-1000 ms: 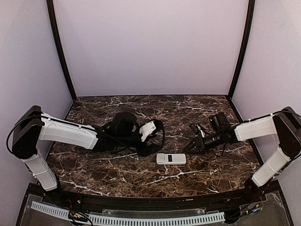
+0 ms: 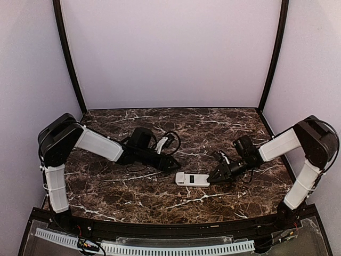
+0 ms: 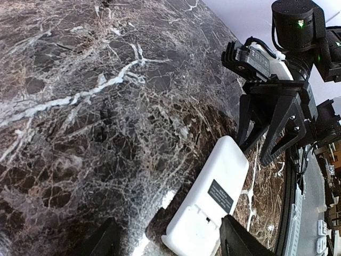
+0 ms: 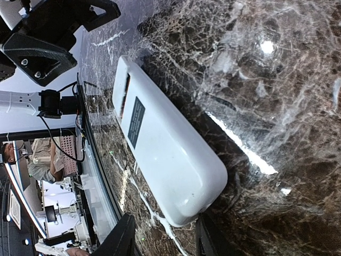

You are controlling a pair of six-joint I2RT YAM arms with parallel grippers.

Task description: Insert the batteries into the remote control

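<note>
The white remote (image 2: pixel 192 179) lies on the dark marble table, its narrow dark label facing up. In the left wrist view it (image 3: pixel 216 181) runs diagonally just beyond my left gripper, whose open fingers show at the bottom edge. In the top view my left gripper (image 2: pixel 169 164) is up-left of the remote. My right gripper (image 2: pixel 213 176) is at the remote's right end; in the right wrist view its open fingers (image 4: pixel 126 237) are at the near end of the remote (image 4: pixel 176 165). I see no batteries.
The marble table (image 2: pixel 122 202) is clear around the remote, apart from the two arms. Its front rail (image 2: pixel 160 229) runs along the bottom of the top view, with white walls at back and sides.
My right gripper has moved a little left and down to the remote's end, and the remote has shifted slightly left. The left arm has shifted and its wrist has turned.
</note>
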